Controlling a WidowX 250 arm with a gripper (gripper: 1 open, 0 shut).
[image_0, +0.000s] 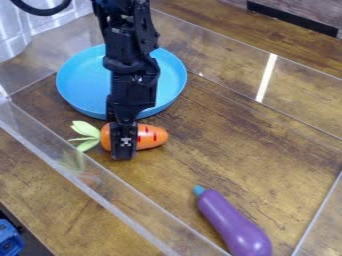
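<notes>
An orange toy carrot (146, 136) with pale green leaves lies on the wooden floor of the tray, just in front of a blue bowl (84, 77). My black gripper (122, 140) reaches down over the bowl's front onto the carrot, its fingertips at the carrot's body near the leafy end. Whether the fingers are closed on it is hard to tell. A purple toy eggplant (233, 222) lies at the lower right, apart from the carrot.
The wooden surface (254, 120) is otherwise clear to the right of the carrot and bowl. Transparent and pale walls border the tray at the left and right.
</notes>
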